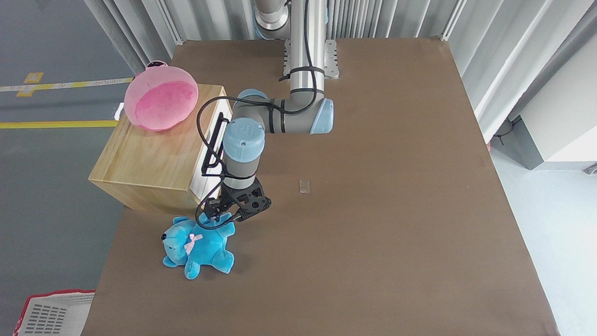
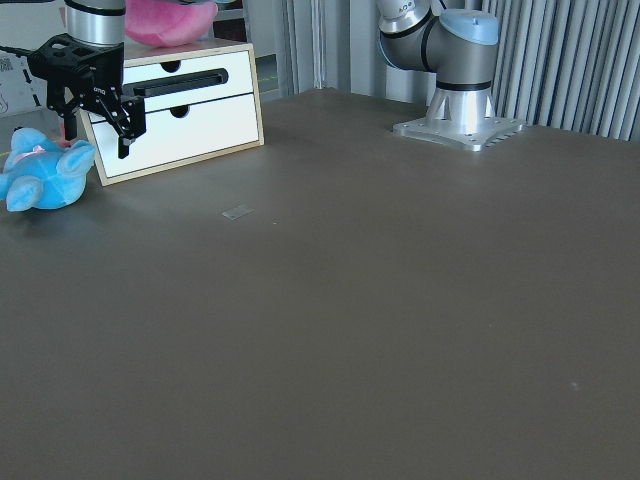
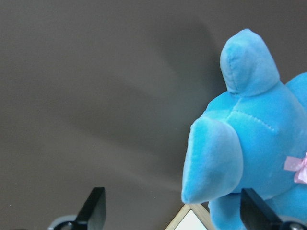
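A blue plush bear (image 1: 202,249) with a pink bow lies on its back on the brown table near the wooden drawer cabinet. My gripper is open just above and beside the bear, its fingers over the bear's side toward the cabinet. In the left view the gripper (image 2: 96,135) hangs over the bear (image 2: 45,180). In the wrist view the bear fills the right half, with nothing seen held between the fingers.
The cabinet (image 1: 148,162) stands at the table's left edge with a pink bowl-like plush (image 1: 163,103) on top. A white basket (image 1: 55,313) is at the lower left, off the table. The table's middle and right are clear (image 1: 392,196) but for a small clear tile near the middle.
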